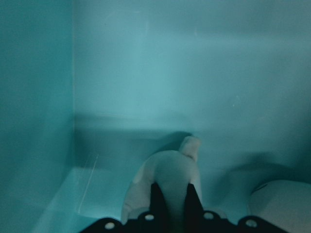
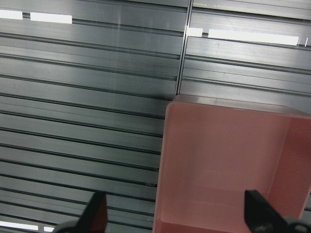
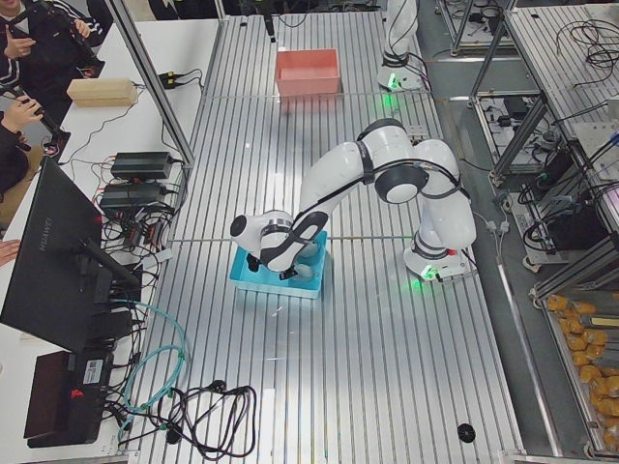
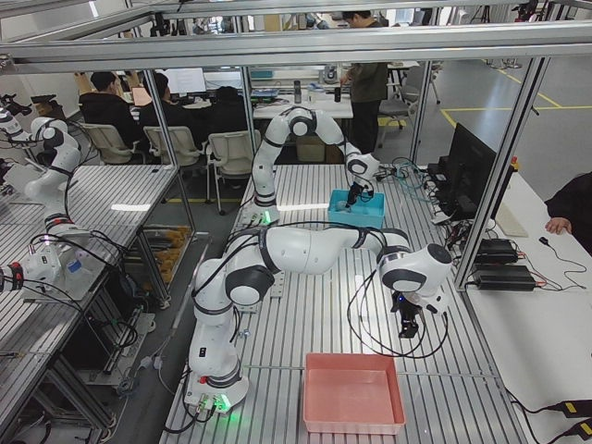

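Observation:
A cyan bin [image 3: 276, 290] holds pale soft objects. In the left wrist view my left gripper is down inside it, its dark fingers over a pale plush object [image 1: 170, 165] with a small protruding tip; whether they are closed on it is unclear. A second pale object [image 1: 282, 204] lies to the right. My right gripper stands open above an empty pink bin [image 2: 223, 165], with nothing between its fingers.
Black cables and a teal cable lie at the near left of the slatted table. A monitor [image 3: 53, 251] and electronics line the left side. The table between the bins is mostly clear.

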